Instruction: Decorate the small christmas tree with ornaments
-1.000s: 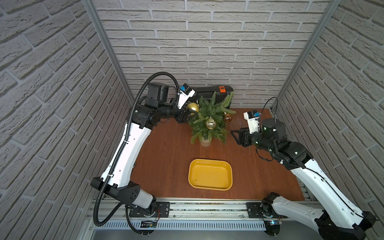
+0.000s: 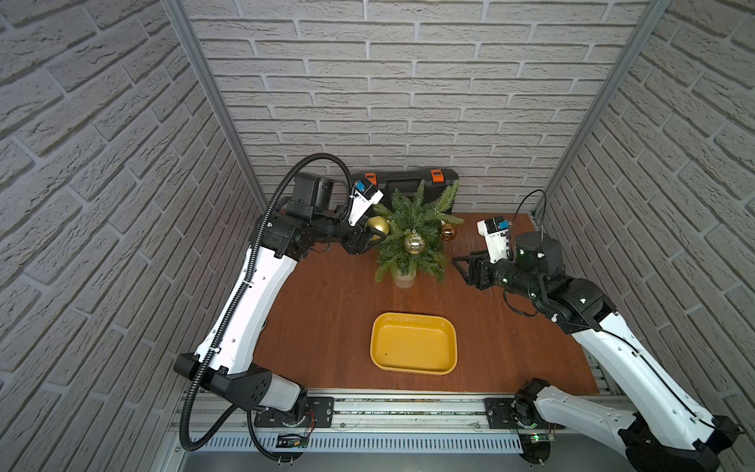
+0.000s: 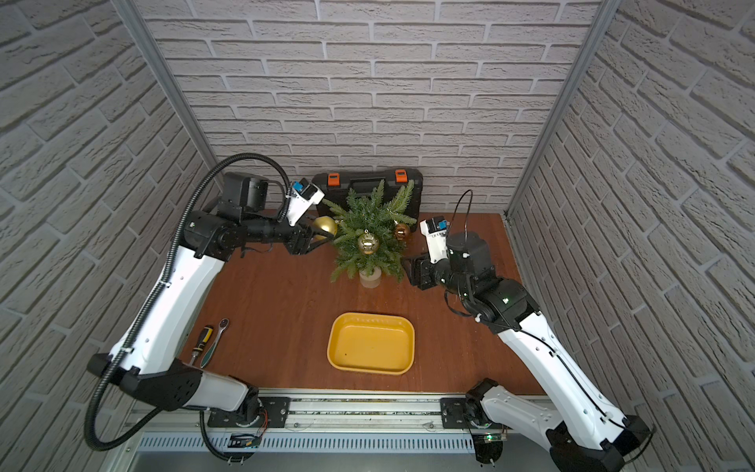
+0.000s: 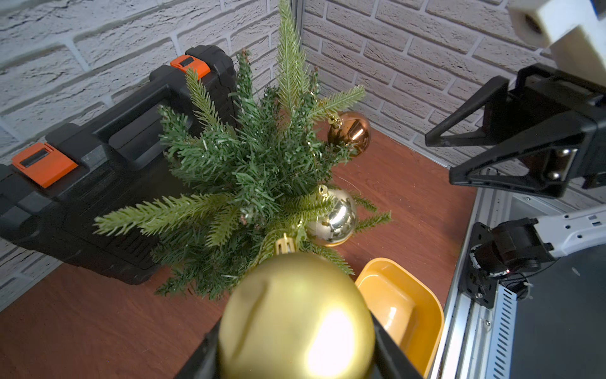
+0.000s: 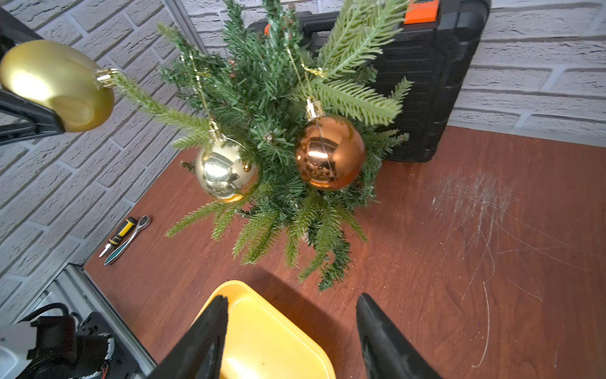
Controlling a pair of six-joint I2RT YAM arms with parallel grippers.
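Note:
The small tree stands at the back centre in a pale pot. A champagne ball and a copper ball hang in its branches. My left gripper is shut on a matte gold ball at the tree's left side, the ball's cap touching or very near a branch. My right gripper is open at the tree's front right, below and apart from the copper ball, with nothing between its fingers.
A black case stands behind the tree. A yellow tray lies empty in front. A screwdriver and a wrench lie at the left edge. Bare table is free around the tray.
My left gripper, with the gold ball, has moved down a little at the tree's left side. The right arm has stayed where it was.

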